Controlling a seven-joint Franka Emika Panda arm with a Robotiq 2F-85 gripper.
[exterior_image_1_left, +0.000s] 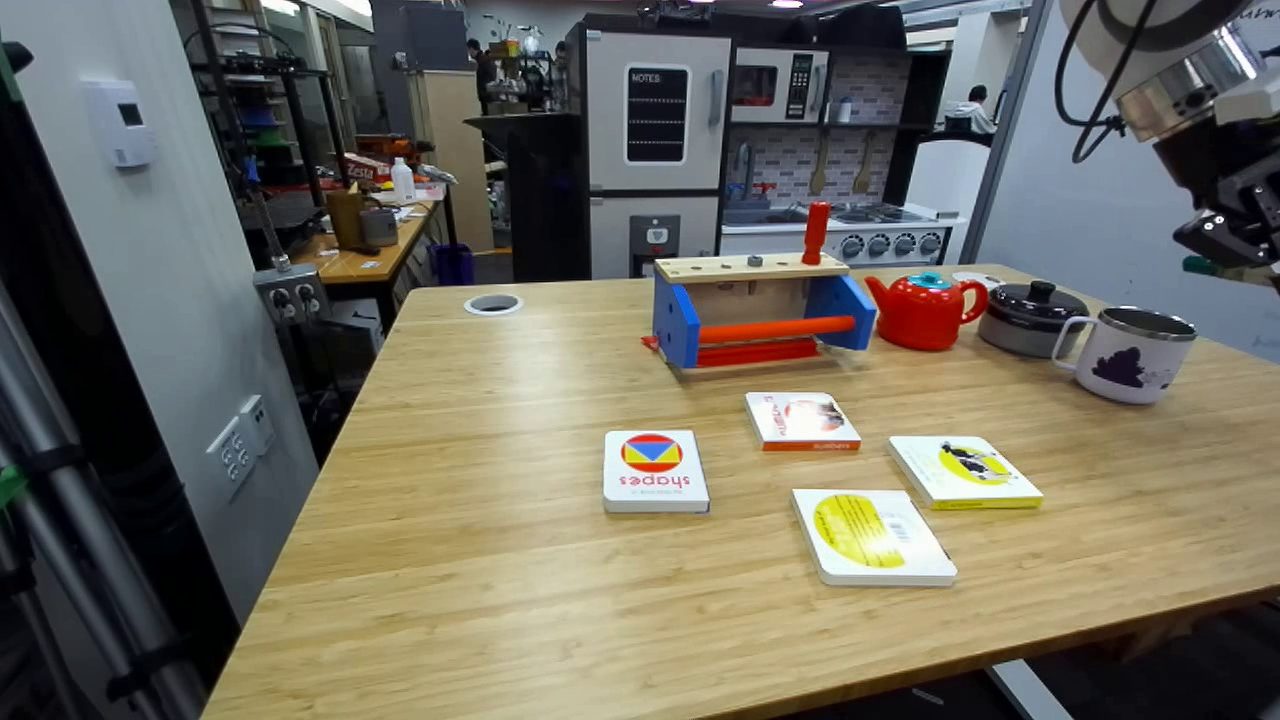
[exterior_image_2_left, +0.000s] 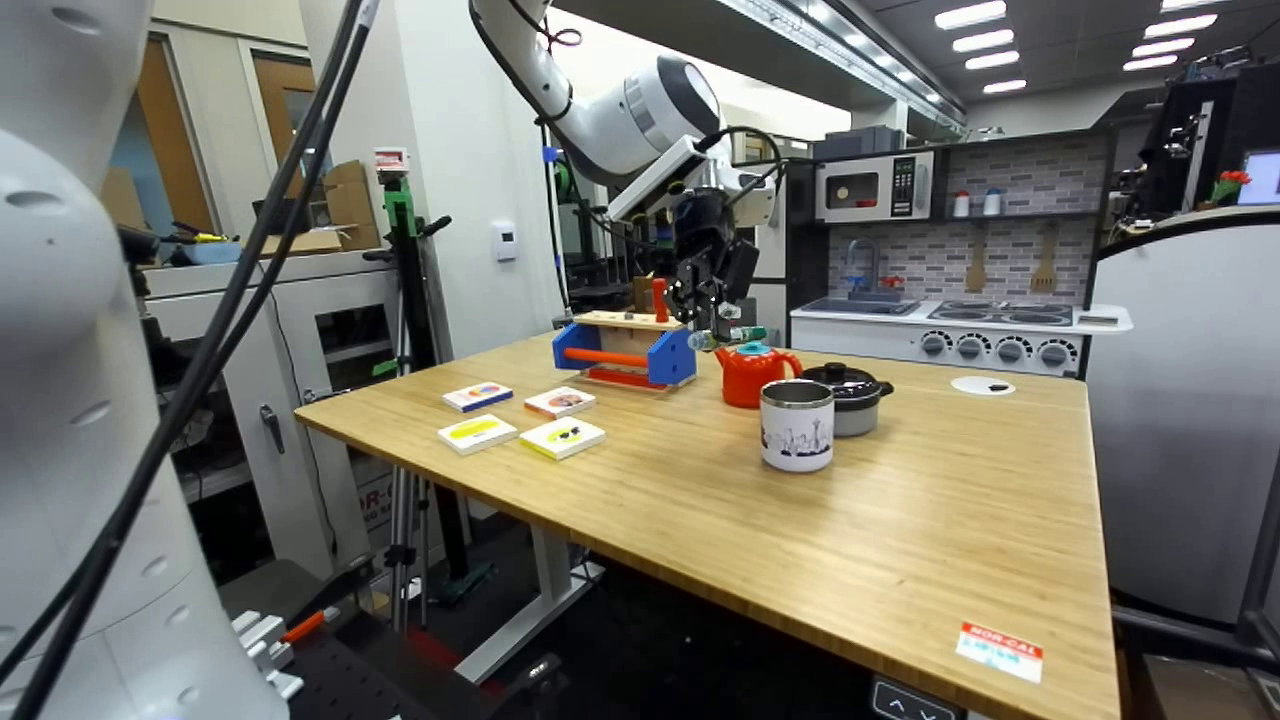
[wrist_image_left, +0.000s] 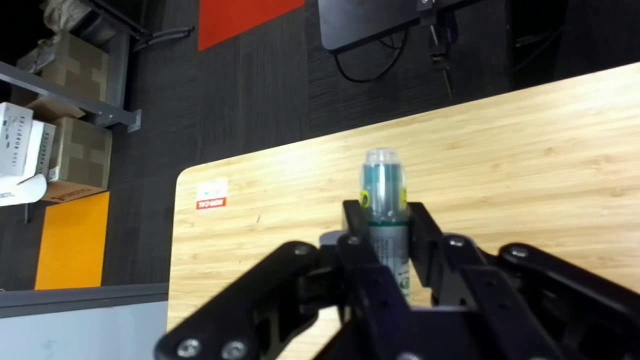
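Note:
In the wrist view my gripper is shut on a slim marker with a clear cap end, a teal band and a white, printed body. The marker sticks out past the fingers, held up above the table. Exterior view 2 has the gripper high over the table, seen near the red teapot, with the marker lying roughly level across it. At the right edge of exterior view 1, the gripper is partly cut off by the frame.
A white mug and a dark lidded pot stand by the teapot. Left of them is a blue-and-red wooden toy bench. Several small board books lie flat. The table's left side is clear.

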